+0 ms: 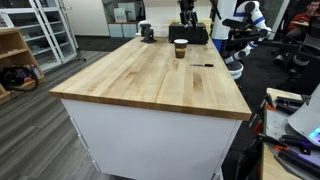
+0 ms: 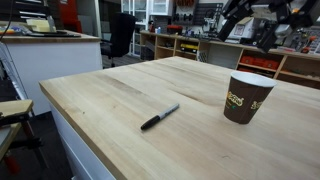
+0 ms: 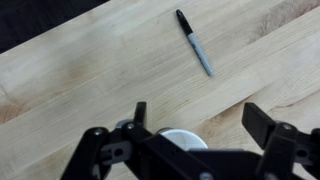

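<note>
A black-capped grey marker (image 2: 160, 117) lies flat on the wooden tabletop, to the left of a brown paper cup (image 2: 246, 100) in exterior view 2. The cup stands upright with its mouth up; what is inside cannot be seen. Above the cup hangs my gripper (image 2: 250, 36), clear of it. In the wrist view the gripper has its fingers spread apart with nothing between them. The pale cup rim (image 3: 183, 139) shows below them, partly covered by the gripper body. Apart from the fingers, the marker (image 3: 196, 45) rests farther up that view.
The wooden tabletop (image 1: 150, 75) is broad and mostly bare on its near and left parts. Behind it are a black case (image 1: 188, 34) and shelves. In exterior view 2 a workbench (image 2: 270, 62) with bins runs along the back.
</note>
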